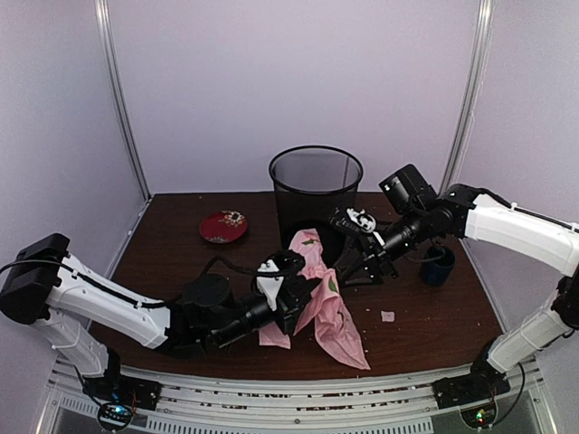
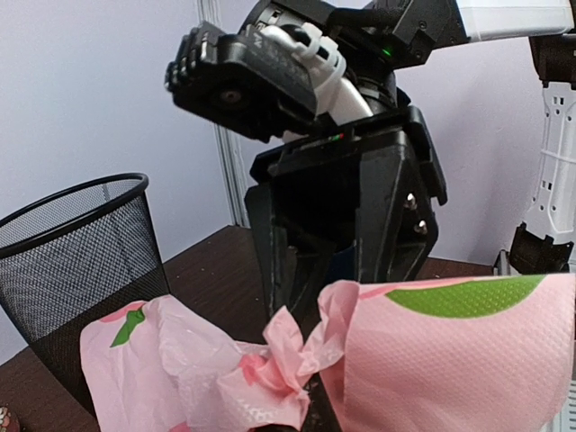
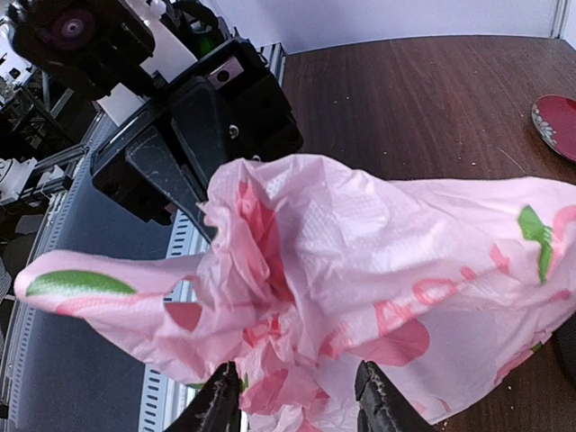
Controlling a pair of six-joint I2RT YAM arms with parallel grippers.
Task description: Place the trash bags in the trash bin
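A pink trash bag (image 1: 333, 327) with green and darker pink prints hangs in front of the bin, its lower end near the table. My left gripper (image 1: 312, 289) is shut on the trash bag's gathered part, which bunches up around its fingers in the left wrist view. To the right stands my right gripper, open, its two fingers (image 3: 216, 403) spread on either side of the trash bag's bunched folds. Behind them is the black mesh trash bin (image 1: 315, 192), upright; its mesh wall (image 2: 76, 261) also shows in the left wrist view.
A red plate (image 1: 223, 227) lies left of the bin, and a dark blue cup (image 1: 437, 266) is at the right. A small pale scrap (image 1: 388, 316) rests on the table's right half. The left side of the table is mostly clear.
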